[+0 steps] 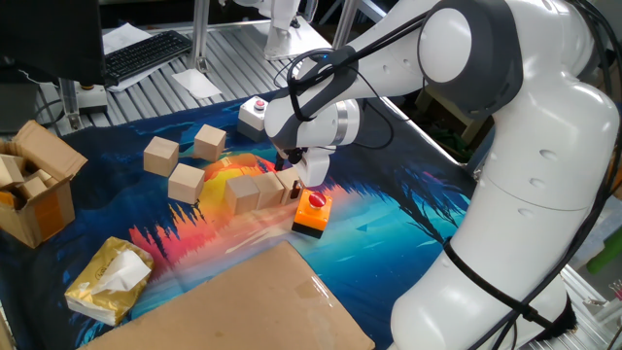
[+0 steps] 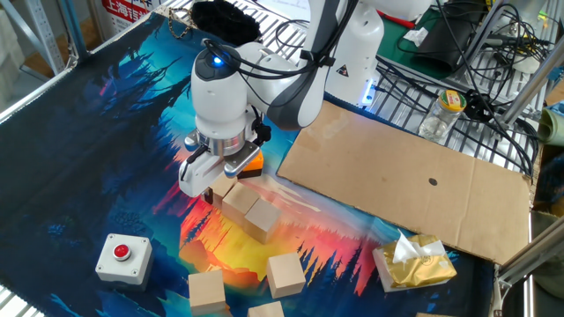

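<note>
Three wooden blocks form a row on the colourful mat: an outer block (image 1: pixel 242 194), a middle block (image 1: pixel 269 189) and an end block (image 1: pixel 290 182) nearest my hand. My gripper (image 2: pixel 218 188) points down at that end block, low over the mat. One dark finger (image 2: pixel 209 196) shows against the block's side; the hand hides most of the rest. Whether the fingers press on the block or merely stand around it cannot be made out. Three more blocks lie apart from the row, among them one block (image 1: pixel 161 156) and another block (image 1: pixel 209 143).
Close beside the end block stands an orange box with a red button (image 1: pixel 312 213). A white button box (image 2: pixel 124 261), a gold tissue pack (image 2: pixel 414 262), a carton of blocks (image 1: pixel 39 194) and a flat cardboard sheet (image 2: pixel 397 180) surround the area. Dark mat lies bare at left in the second view.
</note>
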